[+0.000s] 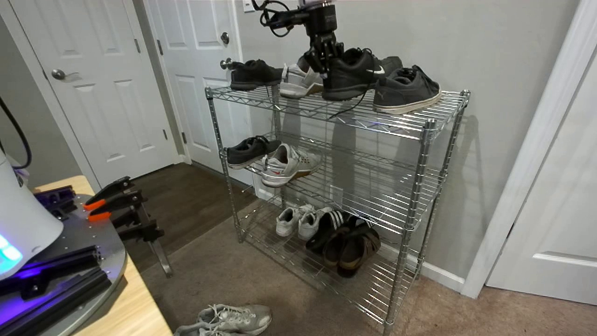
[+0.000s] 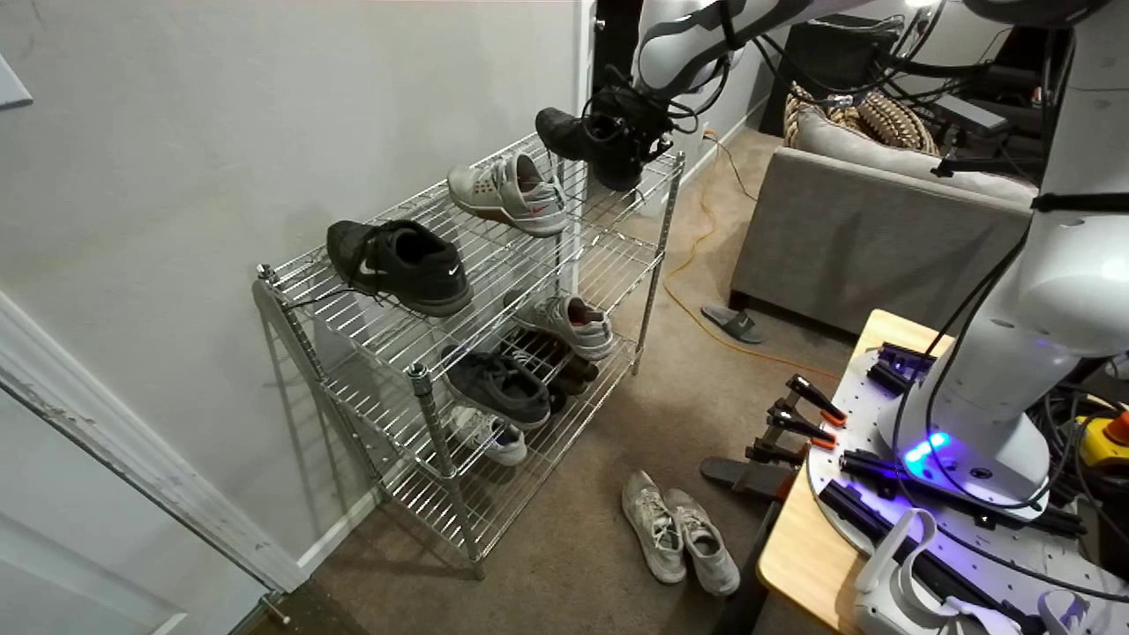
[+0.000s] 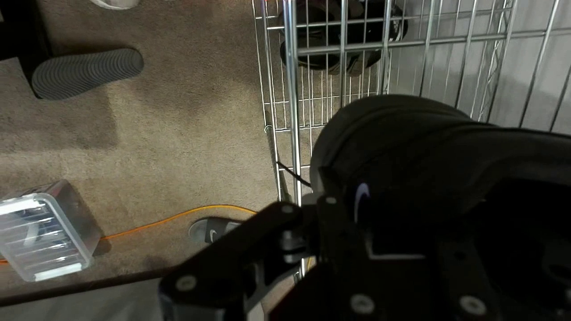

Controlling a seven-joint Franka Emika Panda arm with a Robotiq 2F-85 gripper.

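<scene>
A black shoe with a white swoosh (image 1: 353,77) is at the top shelf of the wire rack (image 1: 392,129), its sole close to the wires; whether it rests on them I cannot tell. My gripper (image 1: 324,70) is shut on its heel end. One lace trails over the shelf's front edge. To the right, close beside it, sits a dark grey shoe with a pale sole (image 1: 407,94). The wrist view shows the held shoe (image 3: 396,147) filling the right side, with a dark finger (image 3: 337,219) against it; the other finger is hard to make out.
Left of the held shoe, the top shelf carries a grey-white shoe (image 1: 295,84) and a black shoe (image 1: 253,75). Below are a grey shoe (image 1: 288,165) and a dark one (image 1: 252,151); several more stand lowest. The middle shelf's right half is clear. Behind stands the wall (image 1: 503,73).
</scene>
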